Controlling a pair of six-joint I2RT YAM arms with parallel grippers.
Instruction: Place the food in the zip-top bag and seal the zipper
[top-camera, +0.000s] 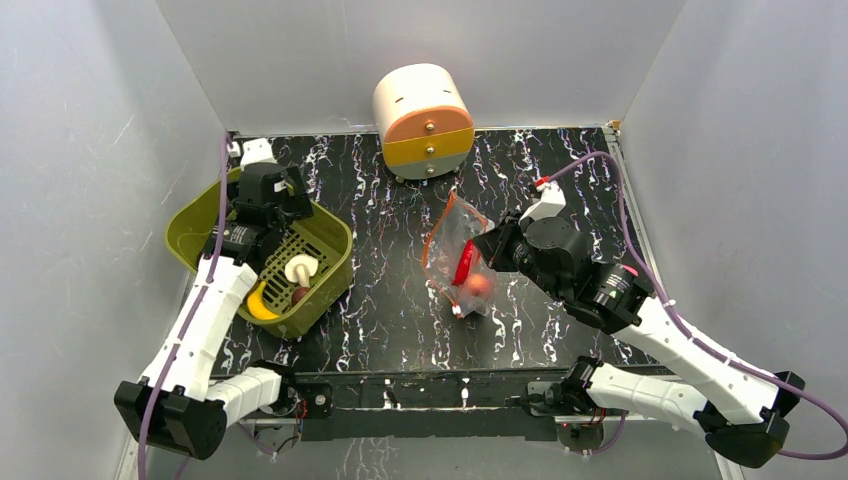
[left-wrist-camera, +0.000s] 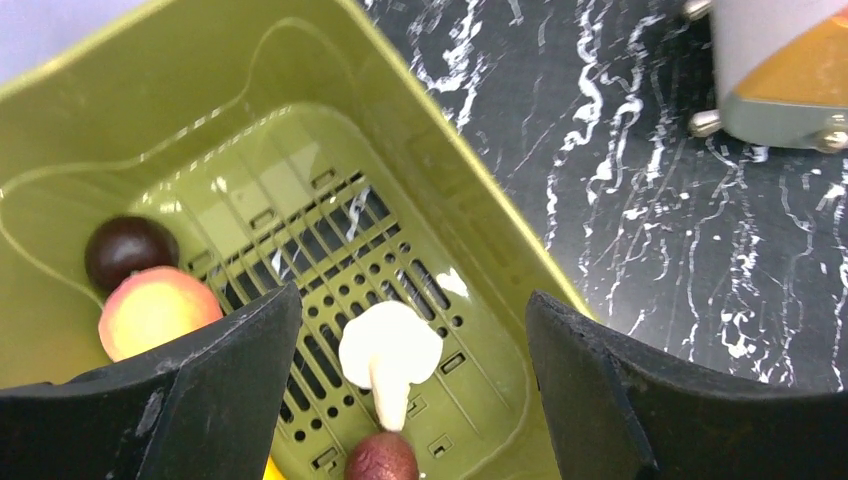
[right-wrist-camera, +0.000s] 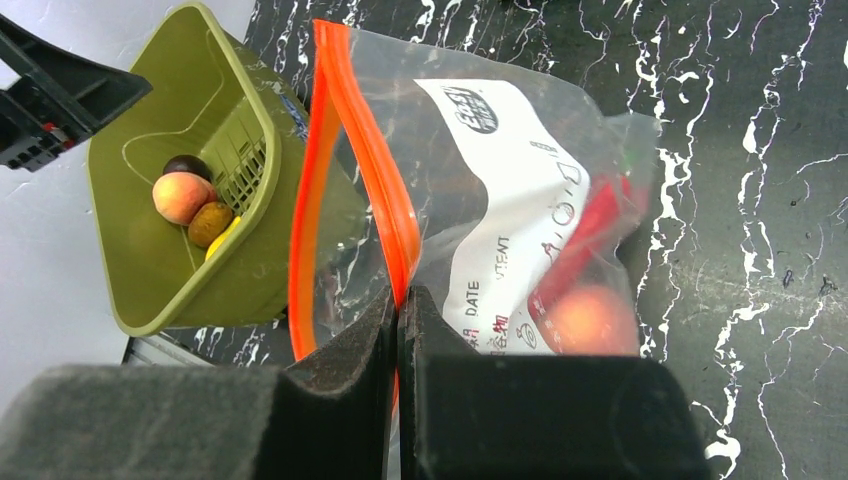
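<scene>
A clear zip-top bag (right-wrist-camera: 440, 90) with an orange zipper edge hangs from my right gripper, whose fingers are closed on that edge. Its mouth stands partly apart. Inside the bag rest a red elongated item (right-wrist-camera: 578, 245) and a round orange-red item (right-wrist-camera: 592, 318). My left gripper is over the green basket (left-wrist-camera: 470, 165), open, with no food between its fingers. Below it lie a white mushroom (left-wrist-camera: 385, 345), a peach (left-wrist-camera: 157, 312), a dark round item (left-wrist-camera: 130, 248) and a reddish-brown item (left-wrist-camera: 382, 458). A yellow item (top-camera: 261, 302) shows at the basket's near side.
At the back stands a small white drawer cabinet (top-camera: 425, 110) with coloured drawer fronts. Bare dark marbled table (top-camera: 385, 300) separates basket and bag. Grey walls enclose the left, right and back. The basket's high sides surround the food.
</scene>
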